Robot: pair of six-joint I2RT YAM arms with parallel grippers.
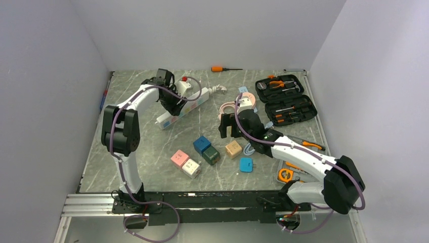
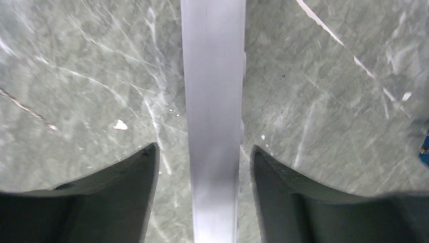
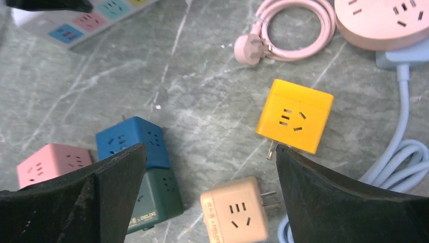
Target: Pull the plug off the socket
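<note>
A white power strip point(image 1: 166, 118) lies diagonally at the back left, its white cord at the far end. My left gripper point(image 1: 177, 106) is over the strip, part open; in the left wrist view its blurred fingers stand on either side of the strip point(image 2: 214, 101), and whether they touch it cannot be told. My right gripper stands open above a group of plug adapters: blue point(image 3: 132, 134), green point(image 3: 164, 198), beige point(image 3: 233, 210) and yellow point(image 3: 294, 115). I cannot see a plug in a socket clearly.
Pink point(image 1: 180, 158) and white point(image 1: 191, 168) adapters lie front centre. A coiled pink cord point(image 3: 298, 55), a round pink socket point(image 1: 248, 99), an open tool case point(image 1: 288, 111) and loose tools occupy the right. A screwdriver point(image 1: 217, 69) lies at the back. The left front is clear.
</note>
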